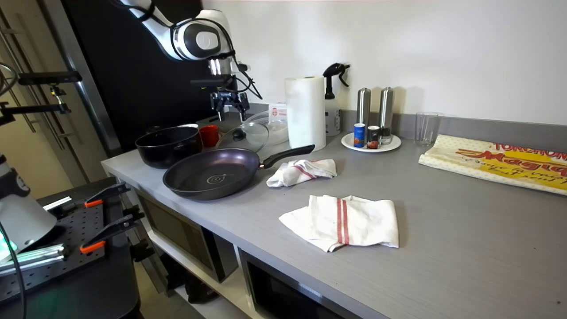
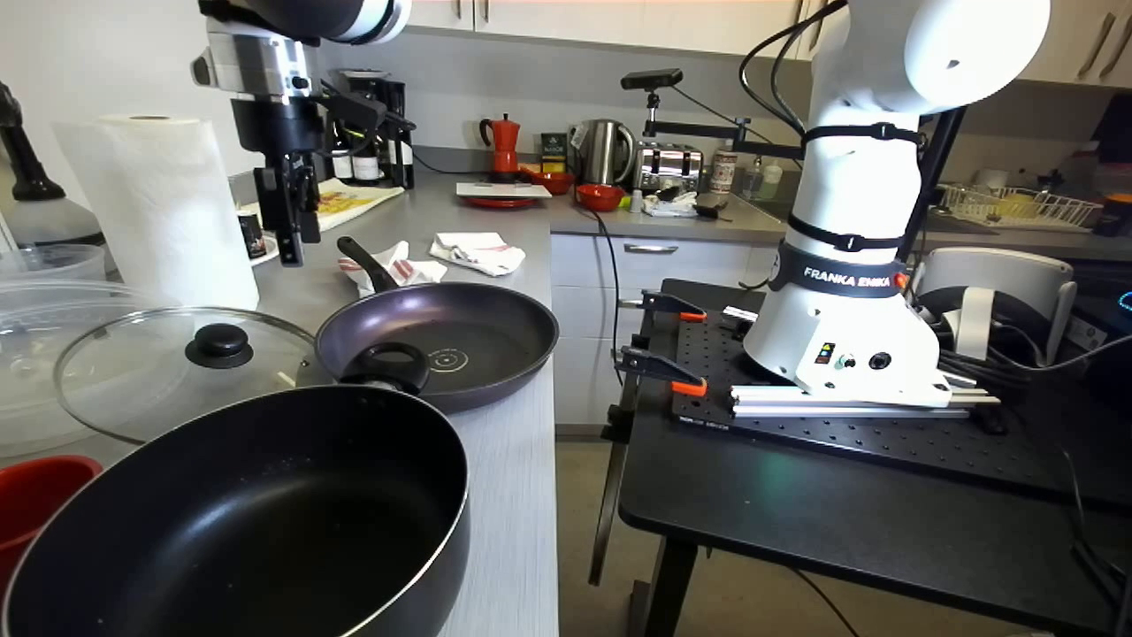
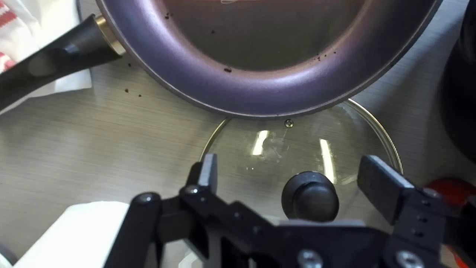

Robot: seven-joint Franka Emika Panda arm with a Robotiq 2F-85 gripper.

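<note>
My gripper stands open, its two black fingers wide apart with nothing held. In the wrist view the round black knob [image 3: 310, 196] of a glass lid [image 3: 272, 165] shows between and below the fingers. Exterior view 1 has the gripper [image 1: 231, 116] hanging above the lid [image 1: 254, 137], apart from it. The lid lies with its knob up; in the wrist view its far edge passes behind the rim of the dark frying pan [image 3: 267, 93]. In exterior view 2 that pan [image 2: 446, 350] sits beyond the lid [image 2: 191, 366], with a deep black pot [image 2: 244, 510] nearer the camera.
A paper towel roll [image 1: 305, 114] stands upright close to the gripper. Red bowl [image 2: 42, 494] and clear plastic containers crowd the lid. Two striped cloths, one [image 1: 348, 220] nearer the counter's front edge, lie past the pan handle. The counter's right part is largely clear.
</note>
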